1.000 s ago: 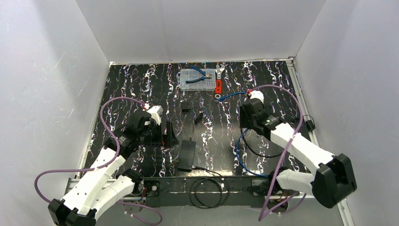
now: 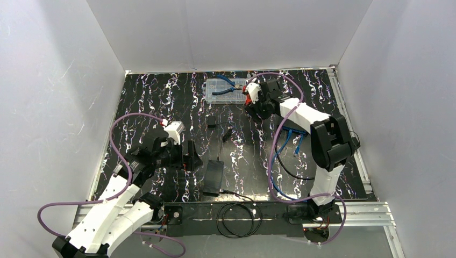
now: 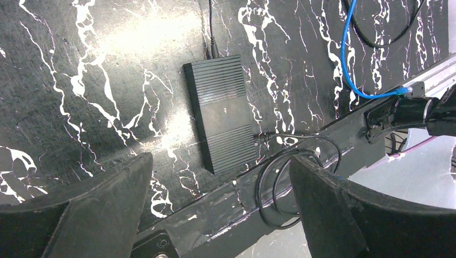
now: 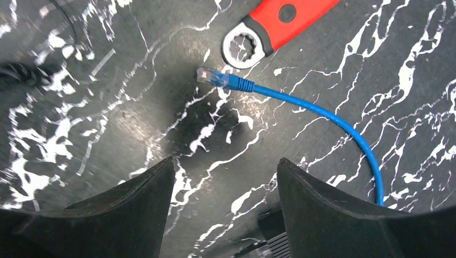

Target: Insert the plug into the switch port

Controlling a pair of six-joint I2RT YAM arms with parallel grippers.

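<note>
A blue network cable ends in a clear plug [image 4: 213,77], lying flat on the dark marbled table in the right wrist view. It lies beyond my right gripper, which stands open with bare table between its fingers. Part of a black ribbed box [image 4: 277,230] with a metallic piece shows low in that view, half behind the right finger; whether its port shows I cannot tell. From above, the right arm covers most of the blue-edged device [image 2: 294,129]. My left gripper is open and empty, above the table near the black power brick [image 3: 223,113].
A red-handled wrench [image 4: 293,21] lies close beside the plug. Pliers [image 2: 226,86] rest on a clear case [image 2: 213,98] at the back. Another blue plug [image 2: 297,151] and a black cable [image 2: 293,174] lie at the right. The left side of the table is clear.
My right arm has swung back and left, from over the right part of the table to the wrench's handle, where it now covers the blue plug from above. The left arm has barely moved.
</note>
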